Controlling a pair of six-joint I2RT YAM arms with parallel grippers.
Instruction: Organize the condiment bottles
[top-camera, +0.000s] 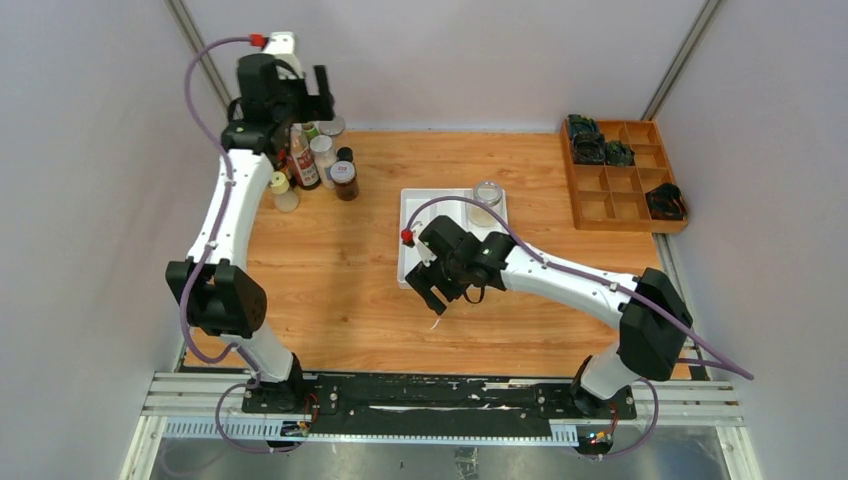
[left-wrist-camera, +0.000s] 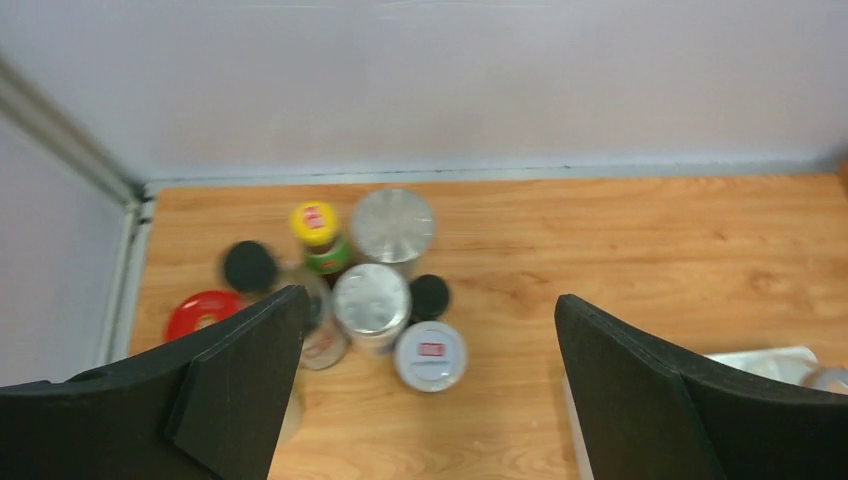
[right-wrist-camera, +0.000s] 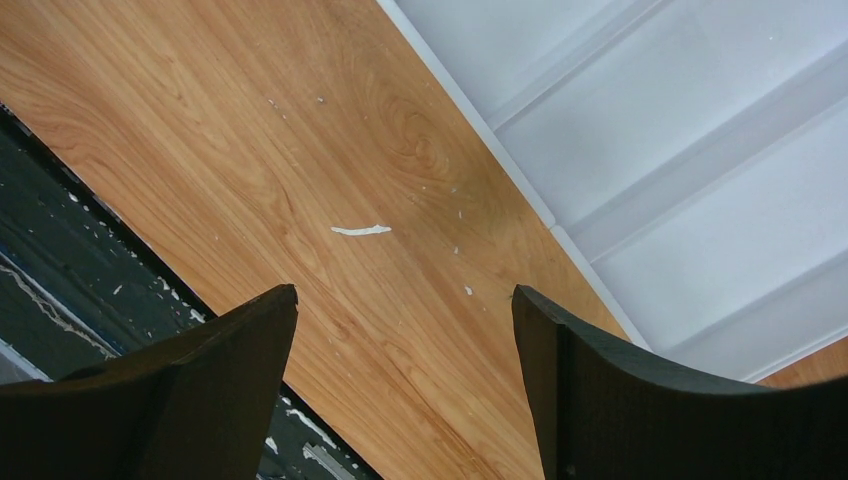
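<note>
At the back left stands a cluster of condiment bottles: a clear bottle with a red-and-white label (top-camera: 305, 165), a silver-lidded jar (left-wrist-camera: 371, 300), a dark jar with a pale lid (left-wrist-camera: 430, 356), a yellow-capped bottle (left-wrist-camera: 316, 228), a wide clear-lidded jar (left-wrist-camera: 393, 225) and a red lid (left-wrist-camera: 200, 314). My left gripper (top-camera: 319, 97) hangs above them, open and empty. One clear jar (top-camera: 488, 196) stands in the back right of the white tray (top-camera: 403, 250). Over the tray's front left edge, my right gripper is open, with bare table between its fingers.
A wooden compartment box (top-camera: 590, 207) holding dark bundles sits at the back right. Bare table lies between the bottles and the tray, and also in front of the tray. The back wall rises close behind the bottles.
</note>
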